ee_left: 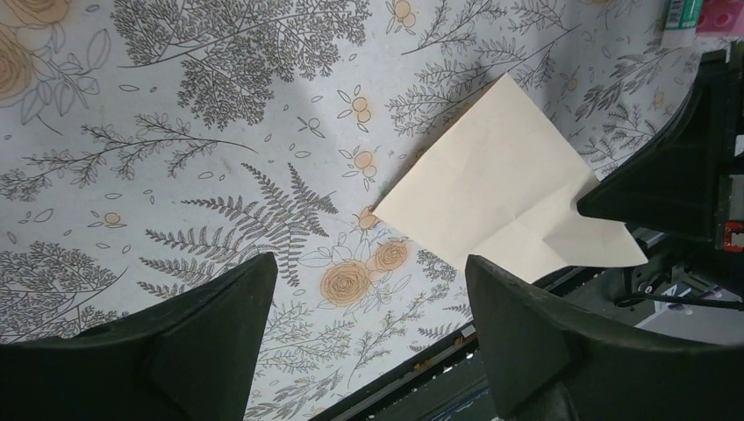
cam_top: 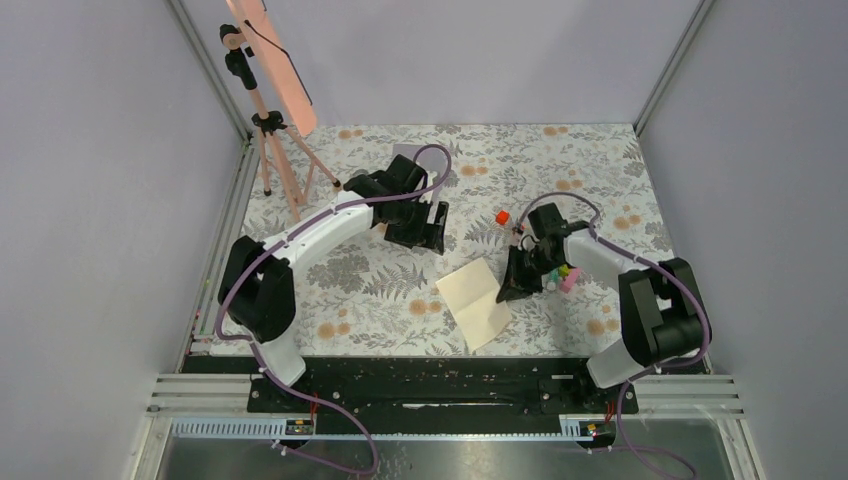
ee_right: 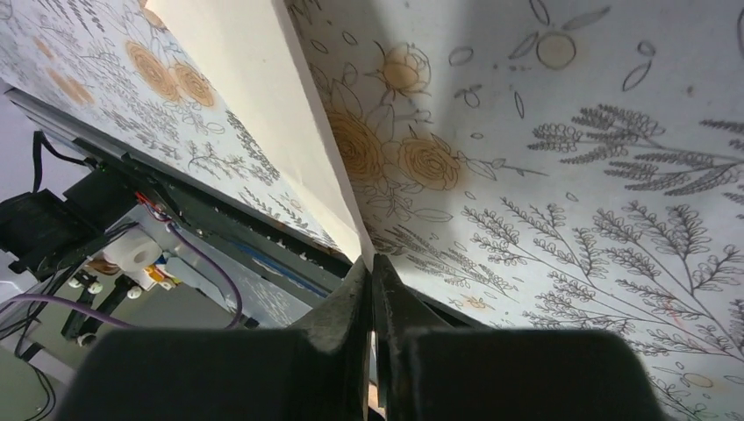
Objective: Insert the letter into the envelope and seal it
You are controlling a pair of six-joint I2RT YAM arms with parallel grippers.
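Note:
A cream sheet with a crease across it, the letter (cam_top: 466, 290), lies at the front middle of the table. My right gripper (cam_top: 500, 298) is shut on its right edge; in the right wrist view, the paper (ee_right: 289, 123) runs in between the touching fingertips. Up and left of the sheet, my left gripper (cam_top: 436, 243) hangs open. The patterned tabletop, most of the letter and my right gripper show beyond its fingers (ee_left: 518, 329). A flat lilac-grey piece (cam_top: 432, 160), perhaps the envelope, lies at the back, partly covered by the left arm.
A red cube (cam_top: 502, 217) sits behind the right gripper. A glue stick (ee_left: 681, 22) and a pink block (cam_top: 571, 281) lie to its right. At the back left stands a tripod (cam_top: 283, 165). The table's left front is clear.

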